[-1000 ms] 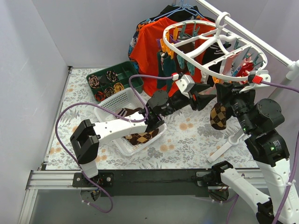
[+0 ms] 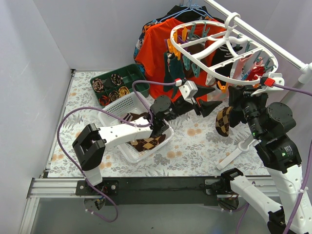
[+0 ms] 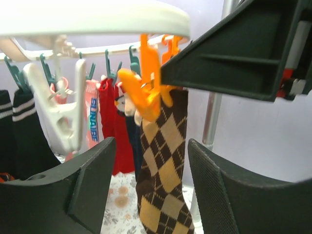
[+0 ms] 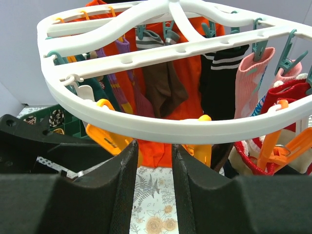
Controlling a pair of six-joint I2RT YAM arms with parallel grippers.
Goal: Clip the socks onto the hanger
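A brown-and-tan argyle sock hangs at the front of the white round hanger, its top just under an orange clip. My left gripper is open left of the sock, its fingers apart and nothing held between them. Close by the orange clip is a black finger of my right gripper. Its fingers stand part open with a clear gap, and orange clip parts show behind them. Whether they touch the clip is hidden.
Several other socks hang from green clips, including a red one. Below stand a white basket with argyle socks and a green divided box with rolled socks. Patterned table is clear at the front.
My left gripper's fingers have spread apart and it sits slightly farther from the sock. The hanging sock has swung a little. My right arm has shifted slightly to the right.
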